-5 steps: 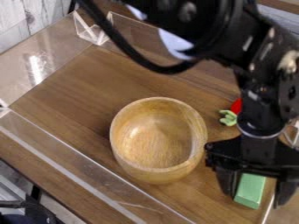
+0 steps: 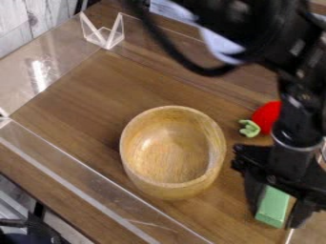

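Note:
My gripper [image 2: 274,176] is low at the right of the camera view, over a green block [image 2: 272,207] lying on the wooden board, its upper end hidden by the gripper. Whether the fingers hold the block cannot be made out. A wooden bowl [image 2: 173,152] sits left of the gripper. A red object with a green tip [image 2: 261,122] lies just behind the gripper.
The board [image 2: 90,114] is bare to the left of the bowl. A clear holder [image 2: 103,33] stands at the back left. Clear strips run along the near left edge.
The gripper has shifted slightly right and tilted since about a second ago, uncovering more of the red object.

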